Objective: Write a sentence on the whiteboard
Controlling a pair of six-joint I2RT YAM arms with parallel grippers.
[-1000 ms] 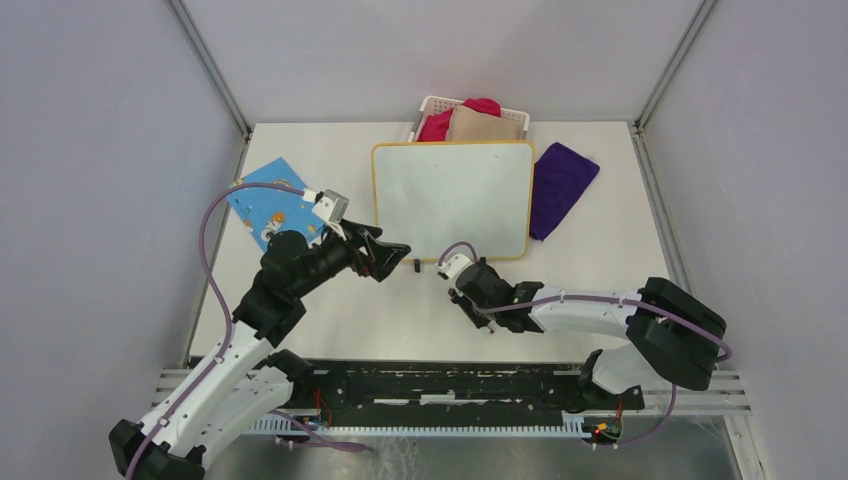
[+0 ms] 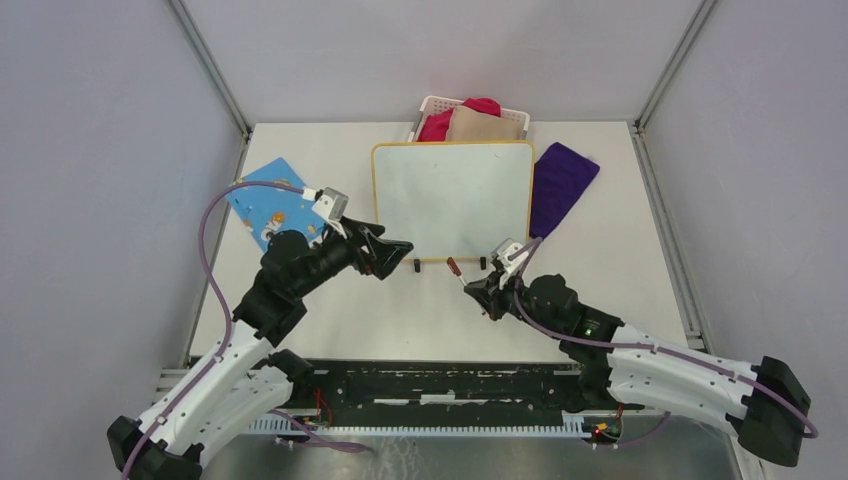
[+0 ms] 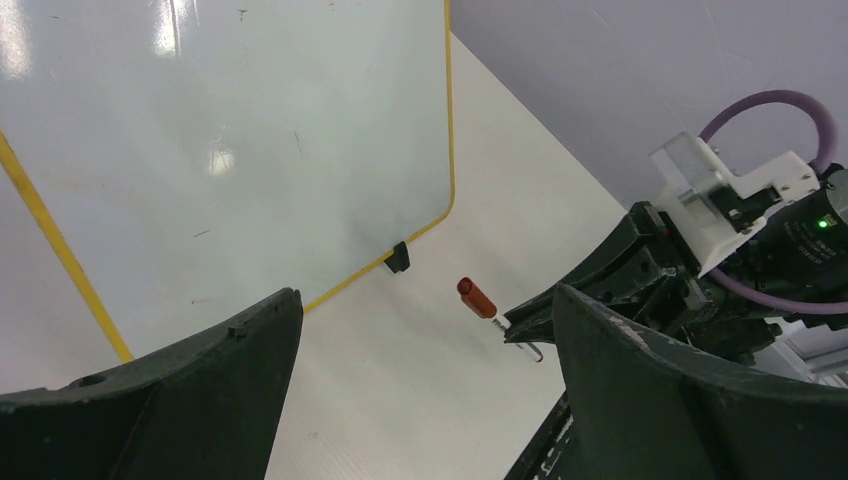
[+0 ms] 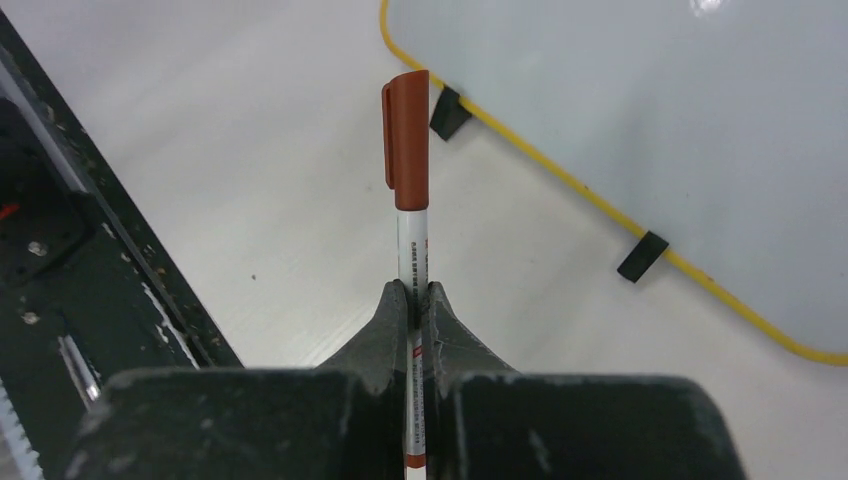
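My right gripper is shut on the white barrel of a marker (image 4: 411,140) with a brown-red cap. The cap end sticks out past the fingers, and the marker is clear of the table, as the left wrist view also shows. In the top view the right gripper (image 2: 477,290) is just below the front edge of the whiteboard (image 2: 455,200). This yellow-framed board lies blank apart from faint small marks. My left gripper stands open with nothing between its widely spread fingers, off the board's lower left corner.
Black clips (image 4: 643,257) sit at the board's front edge. A purple cloth (image 2: 562,188) lies to its right and a blue sheet (image 2: 272,200) to its left. Behind the board is a white basket (image 2: 436,105) with cloths. The table front (image 2: 400,325) is bare.
My right gripper has turned over the last second. The left arm shifted only very slightly.
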